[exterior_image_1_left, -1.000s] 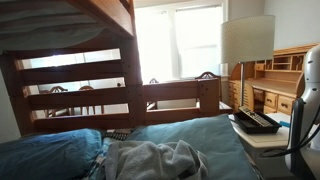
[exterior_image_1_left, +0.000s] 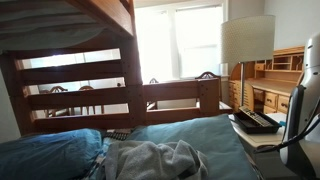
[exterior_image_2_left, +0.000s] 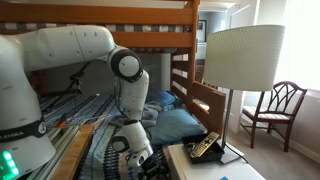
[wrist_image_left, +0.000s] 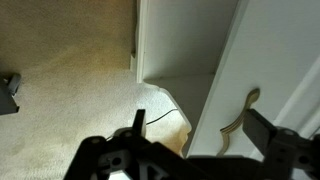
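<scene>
My gripper stands open, its two dark fingers far apart with nothing between them. Below and beyond it, the wrist view shows pale carpet and a white cabinet front (wrist_image_left: 215, 100) with a curved brass handle (wrist_image_left: 240, 110) near the right finger. From the second exterior view, the arm arches over and points the gripper (exterior_image_2_left: 140, 160) down beside the white nightstand (exterior_image_2_left: 190, 173); its fingertips are hard to make out there. On the nightstand sits a black tray (exterior_image_1_left: 258, 123) holding remote-like items (exterior_image_2_left: 204, 146).
A tall lamp (exterior_image_2_left: 243, 58) rises by the tray. The bed with blue bedding (exterior_image_1_left: 210, 140) and a grey blanket (exterior_image_1_left: 155, 160) lies alongside, under a wooden bunk frame (exterior_image_1_left: 130, 70). A thin cable (wrist_image_left: 160, 118) runs across the carpet.
At the right edge of the first exterior view, the white arm has shifted and tilted, and a darker part of it now shows. The bedding and tray look unmoved.
</scene>
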